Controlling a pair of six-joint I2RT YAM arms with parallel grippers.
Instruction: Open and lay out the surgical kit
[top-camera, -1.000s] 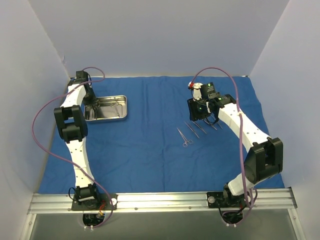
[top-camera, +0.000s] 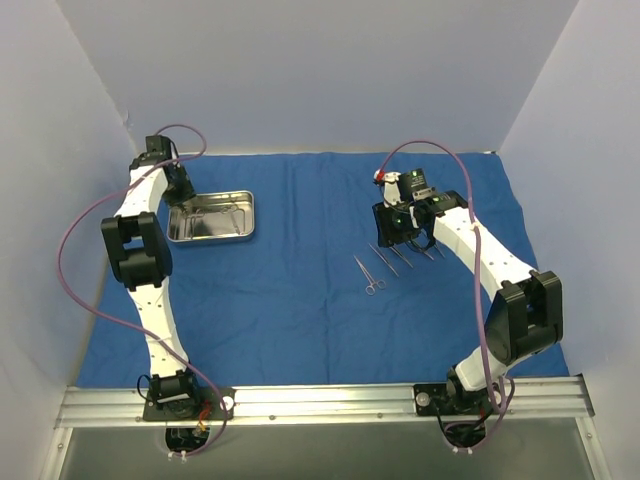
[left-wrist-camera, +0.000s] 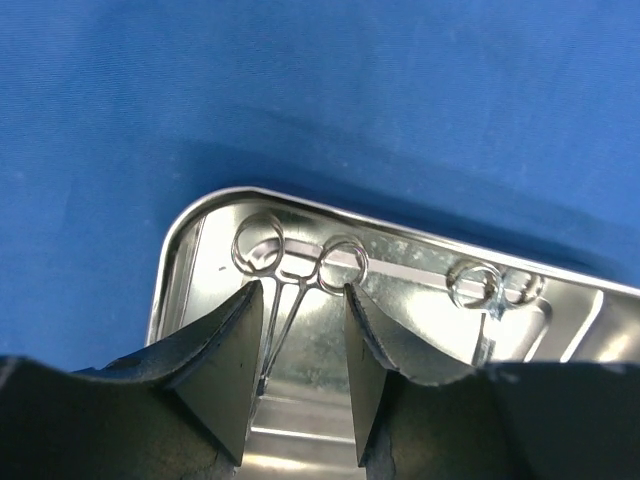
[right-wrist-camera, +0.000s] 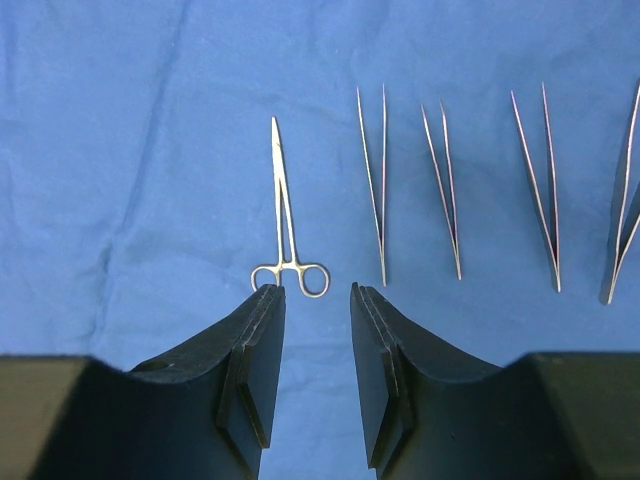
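Observation:
The metal tray (top-camera: 212, 238) sits at left on the blue cloth; my left gripper (top-camera: 182, 200) is over its left end. In the left wrist view, ringed instruments (left-wrist-camera: 275, 305) lie inside, one between and below my open fingertips. My right gripper (top-camera: 390, 225) hangs open over the right half. Below it, scissor-like forceps (right-wrist-camera: 282, 200) and several tweezers (right-wrist-camera: 383, 240) lie in a row on the cloth, nothing between its fingers.
Pale walls enclose the cloth on the left, back and right. The middle and front of the cloth (top-camera: 280, 300) are clear. Hoses loop over both arms.
My left gripper has shifted slightly at the tray's left end. My right gripper has moved a little lower in the top view. The instruments on the cloth are unchanged.

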